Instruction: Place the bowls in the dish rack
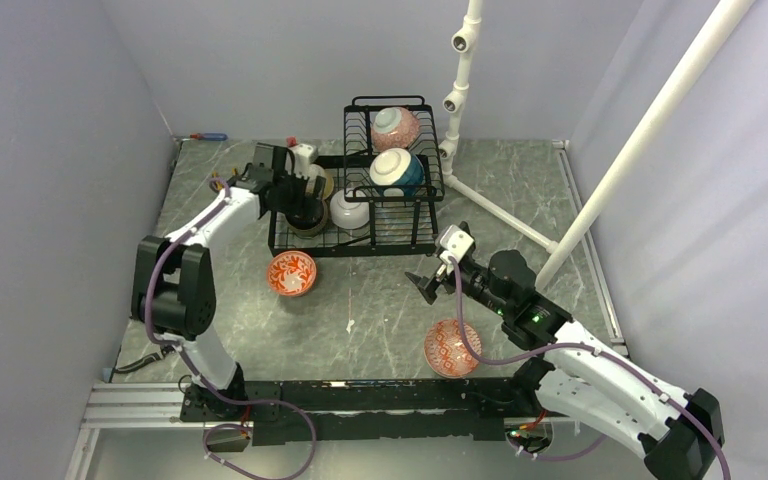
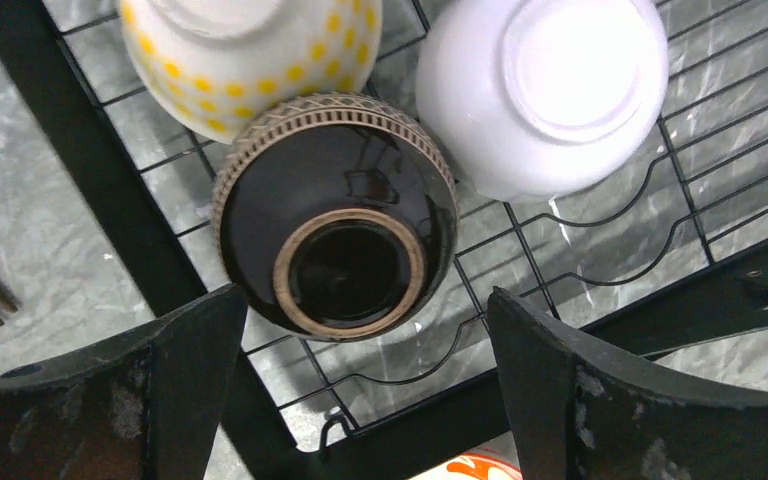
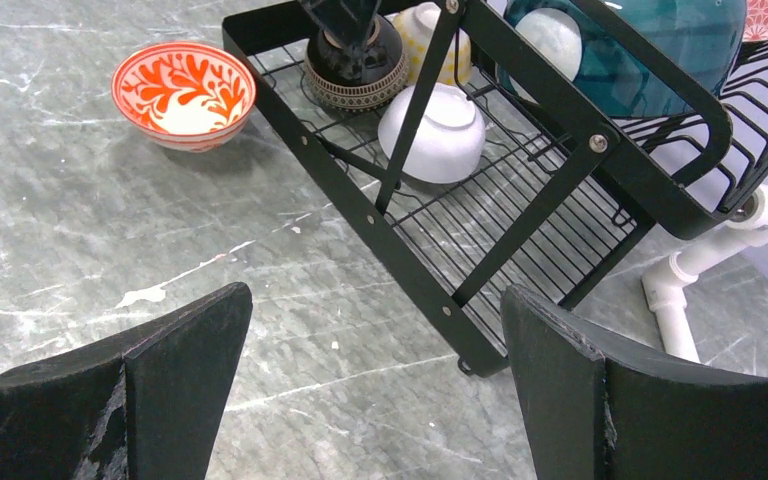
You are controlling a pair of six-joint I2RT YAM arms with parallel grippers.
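In the left wrist view a dark bowl [image 2: 350,175] with a patterned rim rests upside down in the lower rack tier, beside a yellow-dotted bowl [image 2: 250,50] and a white bowl [image 2: 540,90]. My left gripper is open above the dark bowl. An orange floral bowl [image 1: 290,272] stands on the table before the rack; an orange plate-like bowl [image 1: 451,348] lies near the front edge. A pink bowl [image 1: 396,128] and a teal bowl [image 1: 397,175] sit on the upper tier. My right gripper stands open, empty, right of centre.
The black dish rack [image 1: 380,250] fills the back middle. White pipes [image 1: 505,215] run along its right side. Tools [image 1: 135,365] lie at the left edge. The middle front of the table is clear.
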